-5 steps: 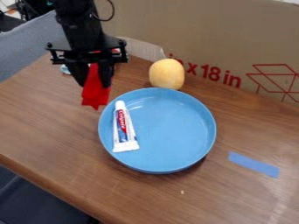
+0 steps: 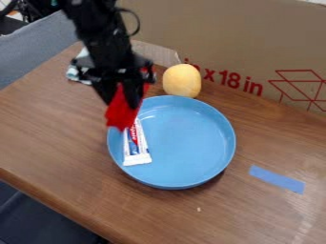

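Note:
My black gripper (image 2: 124, 84) hangs at the upper left of the camera view, shut on a red object (image 2: 122, 110) that is blurred. The red object is held over the left rim of the blue plate (image 2: 193, 143), covering the upper end of a white toothpaste tube (image 2: 135, 148) that lies on the plate. A yellow, rounded object (image 2: 182, 80) stands on the table just behind the plate.
A cardboard box (image 2: 261, 48) runs along the back. A white and teal cloth (image 2: 76, 72) lies behind the arm. Blue tape (image 2: 276, 179) is stuck at the right. The wooden table (image 2: 57, 133) is clear at left.
My gripper has moved right and down with the red object, from left of the plate to over its left rim and the tube's upper end.

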